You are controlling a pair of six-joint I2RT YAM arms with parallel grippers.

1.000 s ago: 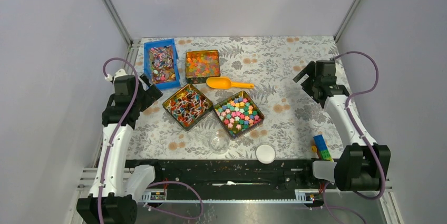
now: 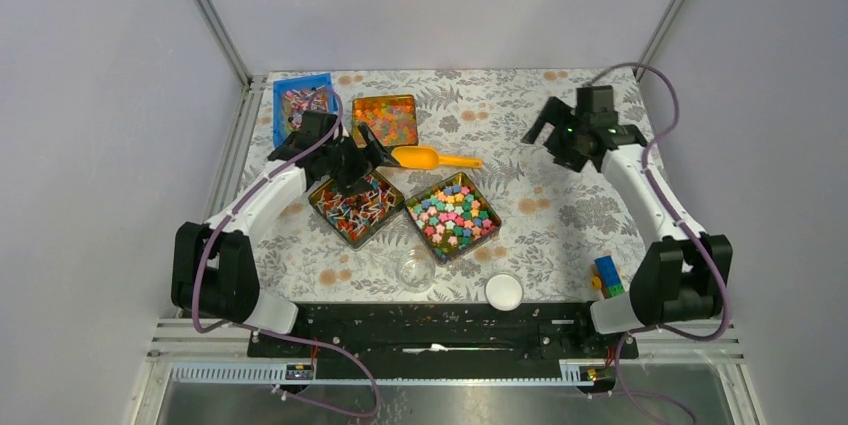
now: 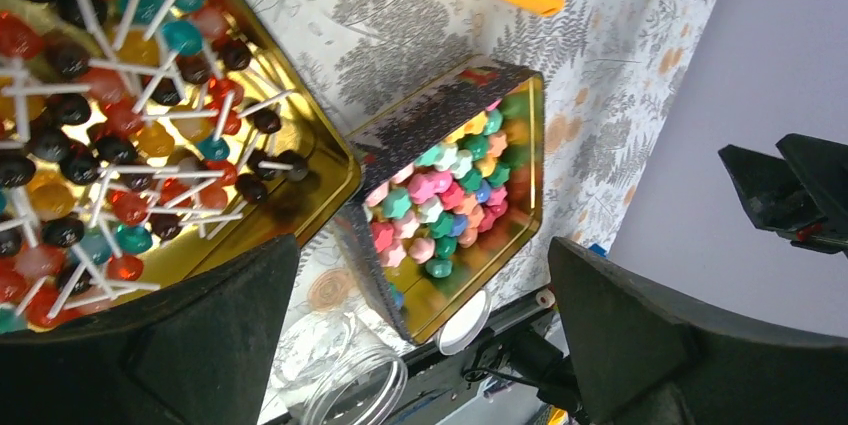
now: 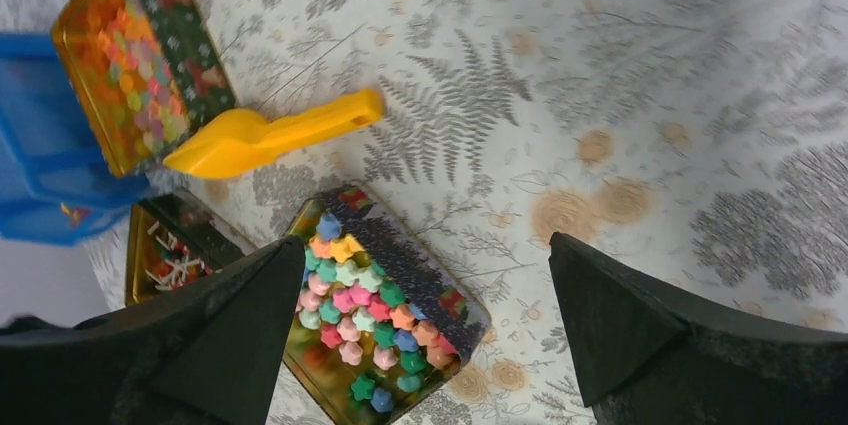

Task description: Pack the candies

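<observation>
My left gripper (image 2: pixel 377 149) hangs open above the tin of lollipops (image 2: pixel 341 212), close to the scoop's bowl. In the left wrist view nothing is between its fingers. On the right of the table my right gripper (image 2: pixel 536 137) is open and empty over bare cloth. The yellow scoop (image 2: pixel 428 157) lies with its handle pointing right. A tin of star-shaped candies (image 2: pixel 455 215) sits mid-table, and a tin of orange gummy candies (image 2: pixel 385 122) stands behind the scoop. Near the front are a clear jar (image 2: pixel 416 270) and a round white lid (image 2: pixel 504 291).
A blue tray (image 2: pixel 281 95) of wrapped candies stands at the back left, partly hidden by my left arm. Toy blocks (image 2: pixel 608 271) lie at the front right, beside my right arm. Patterned cloth (image 2: pixel 520 195) is clear on the middle right.
My left arm has swung right and toward the back, from left of the lollipop tin to over it. The right gripper has moved left and slightly back. The containers and scoop have stayed put.
</observation>
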